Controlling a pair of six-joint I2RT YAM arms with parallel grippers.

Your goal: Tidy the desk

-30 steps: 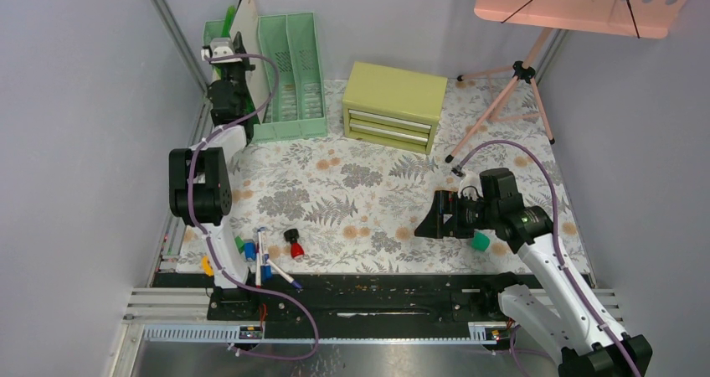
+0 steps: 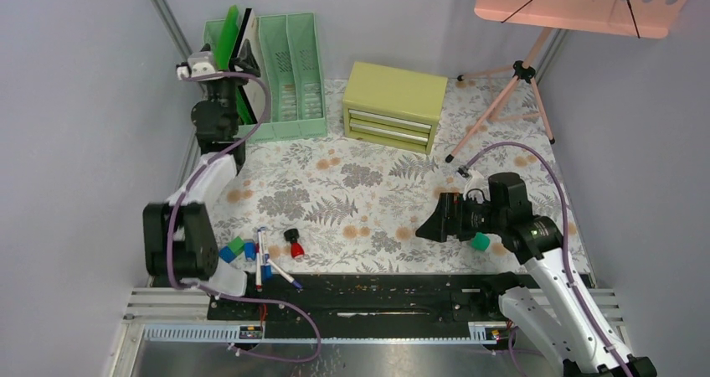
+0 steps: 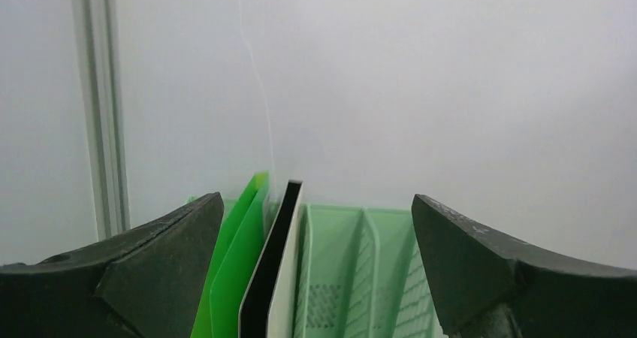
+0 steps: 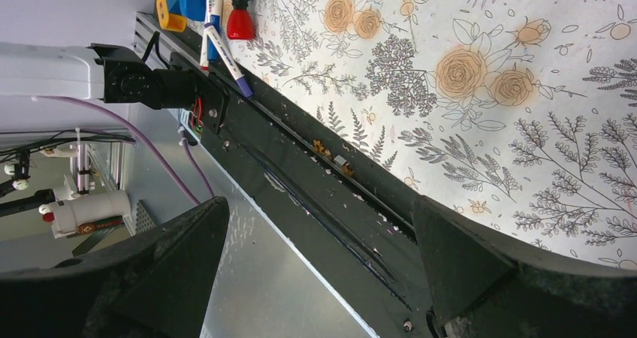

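Note:
In the top view, a green folder (image 2: 226, 38) and a black-and-white folder (image 2: 249, 54) stand upright in the left part of the mint file rack (image 2: 297, 130). My left gripper (image 2: 216, 59) is over the rack, its fingers spread wide. From the left wrist, the green folder (image 3: 236, 255) and the black edge of the other folder (image 3: 272, 267) show between the spread fingers, with gaps on both sides. My right gripper (image 2: 434, 218) is open and empty above the right side of the desk. A teal block (image 2: 480, 241) lies beneath the right arm.
Markers (image 2: 283, 272), a red-and-black stamp-like object (image 2: 294, 241) and small blocks (image 2: 237, 245) lie at the front left. A yellow-green drawer box (image 2: 398, 100) and a pink stand (image 2: 536, 71) are at the back. The desk's middle is clear.
The black-and-white folder sits lower in the rack than a second ago. My left gripper has opened wide and shifted left, with its forearm swinging left and up. The right arm has barely moved.

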